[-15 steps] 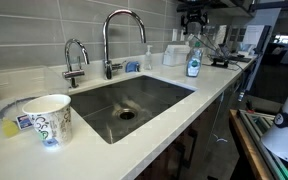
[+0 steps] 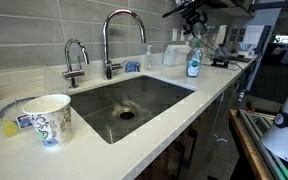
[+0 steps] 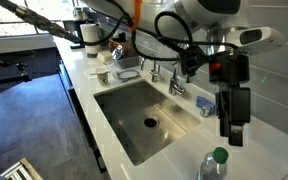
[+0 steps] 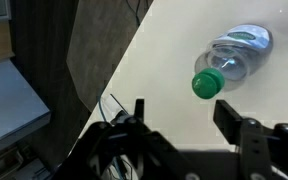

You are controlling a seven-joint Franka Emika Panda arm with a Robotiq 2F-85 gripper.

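A clear bottle with a green cap (image 4: pixel 208 84) stands on the white counter; the same bottle (image 2: pixel 193 63) is at the far end of the counter in exterior view 1, and its top (image 3: pixel 217 157) shows at the bottom of exterior view 2. My gripper is above the counter, its fingers spread apart with nothing between them. In the wrist view the bottle lies just beyond the fingertips, nearer the right one. The black gripper (image 2: pixel 193 16) hangs above the bottle in exterior view 1, clear of it.
The sink (image 2: pixel 126 108) with its tall faucet (image 2: pixel 108 45) lies along the counter. A patterned cup (image 2: pixel 50 121) stands at the near left. A soap bottle (image 2: pixel 148 59) and a blue sponge (image 2: pixel 132 67) are behind the sink. Beyond the counter edge is a drop to the floor.
In exterior view 1 the gripper at the top right has shifted slightly and tilted. The bottle and the other things on the counter have stayed in place.
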